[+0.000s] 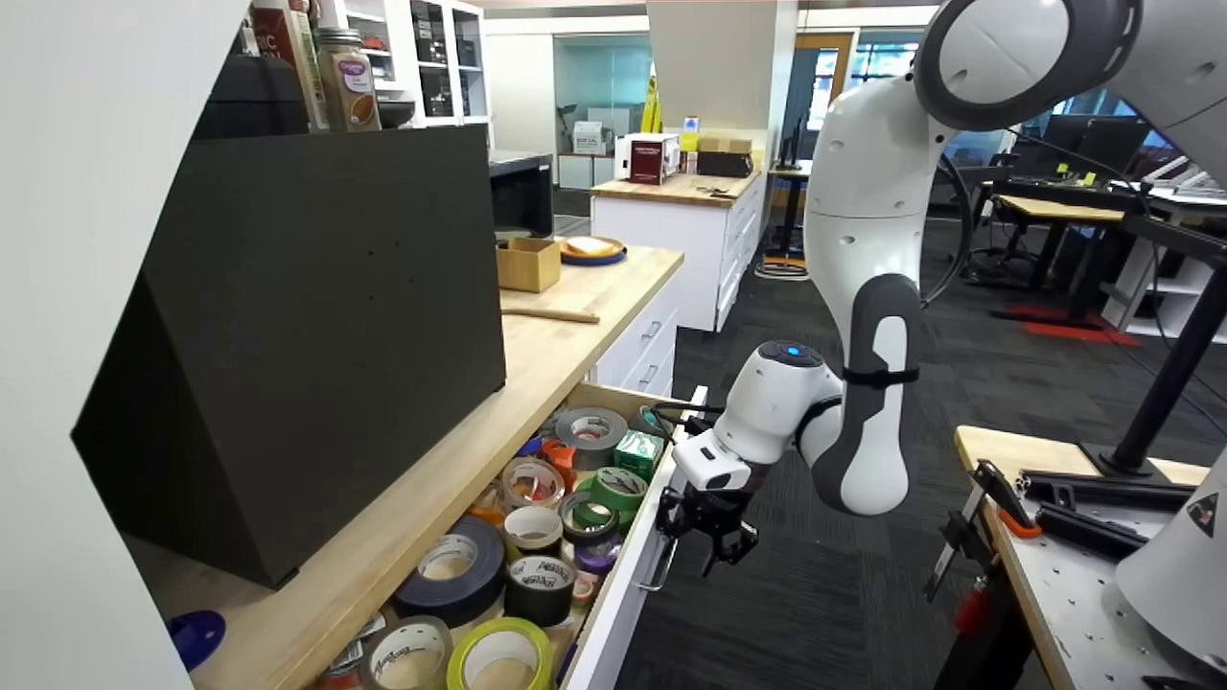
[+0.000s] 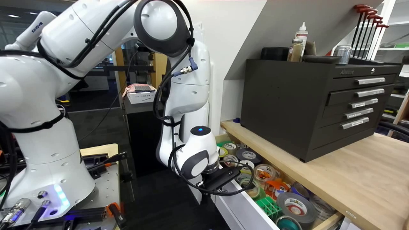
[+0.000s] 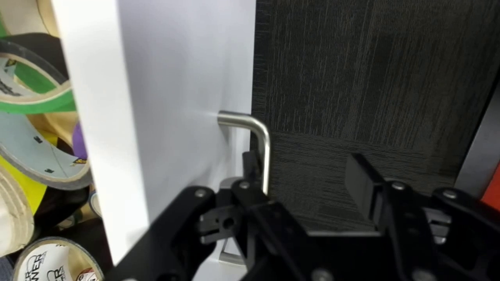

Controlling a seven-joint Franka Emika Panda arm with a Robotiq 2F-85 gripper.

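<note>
A white drawer stands pulled out from under the wooden counter, with rolls of tape inside. On its front is a metal bar handle. My gripper is open around the handle: one of its fingers lies between the bar and the drawer front, while the other is well out over the dark floor. In exterior view 1 the gripper points down at the drawer's outer face. In exterior view 2 the drawer wall and the arm hide the fingertips, and the handle is not visible there.
A dark tool chest sits on the wooden counter above the drawer. Yellow tape and several other rolls fill the drawer. Bare floor lies outside the drawer front. The robot's base table is across from it.
</note>
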